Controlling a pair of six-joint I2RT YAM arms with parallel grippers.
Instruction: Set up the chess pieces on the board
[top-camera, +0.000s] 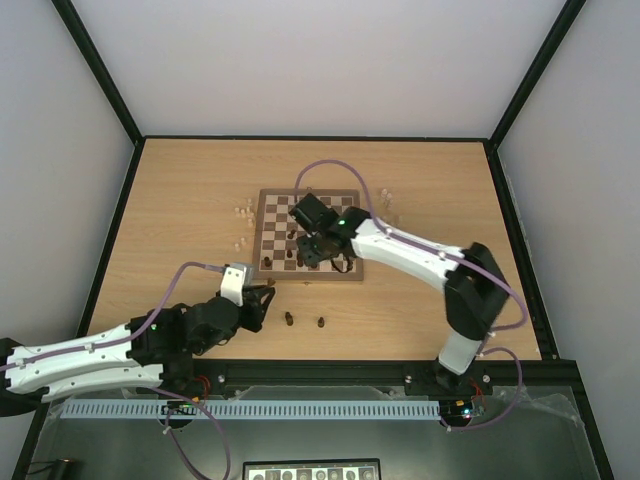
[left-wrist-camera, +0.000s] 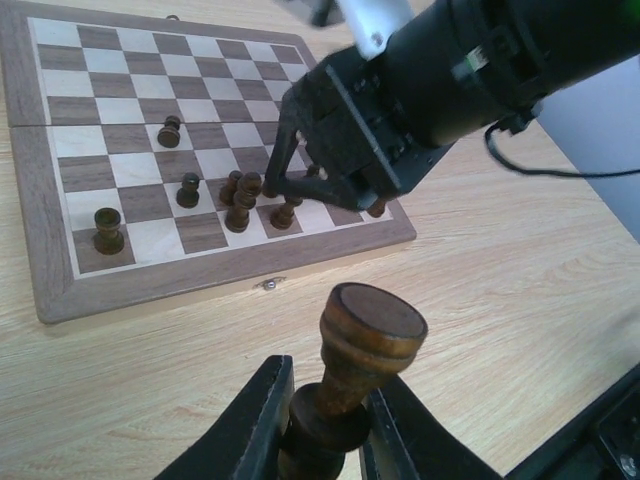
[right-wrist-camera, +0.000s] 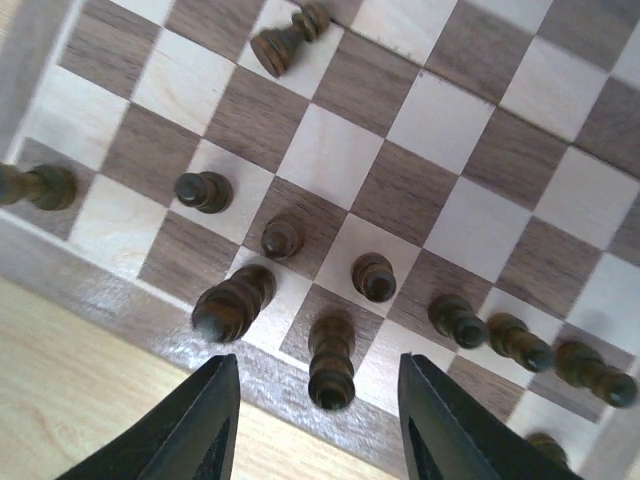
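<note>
The brown-and-white chessboard (top-camera: 275, 225) lies mid-table. Held over the table before its front edge is a dark wooden piece (left-wrist-camera: 368, 325) with a flat, wide top, tilted, and my left gripper is shut on it. My right gripper is over the board's near rows, its fingers (right-wrist-camera: 205, 430) part open. A tall dark piece (right-wrist-camera: 331, 362) stands in the gap as seen from above, not visibly touched. Beside it stand another tall dark piece (right-wrist-camera: 235, 302) and a small pawn (right-wrist-camera: 374, 276). More dark pieces (right-wrist-camera: 522, 342) are toward the right, and a corner piece (left-wrist-camera: 108, 231) is at the left.
Two dark pieces stand on the table in front, one left (top-camera: 289, 318) and one right (top-camera: 321, 321). Pale pieces (top-camera: 244, 212) lie left of the board, and others (top-camera: 387, 197) lie to its right. My right arm covers part of the board from above.
</note>
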